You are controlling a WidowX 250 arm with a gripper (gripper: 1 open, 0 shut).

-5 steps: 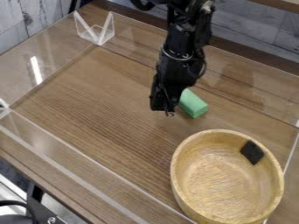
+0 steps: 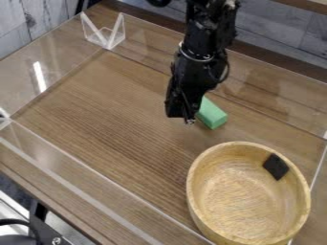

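Observation:
The black robot arm reaches down from the top centre of the camera view to its gripper (image 2: 182,109), which is low over the wooden table, just left of a green block (image 2: 212,113). The gripper is dark and small in the view; it looks shut, with nothing visible between its fingers. The block lies on the wood, partly behind the arm.
A large beige round bin (image 2: 243,212) fills the lower right, with a small black patch on its inner right wall. A clear plastic object (image 2: 105,31) is at the back left. The left and middle of the table are bare. Dark cables show at the lower left corner.

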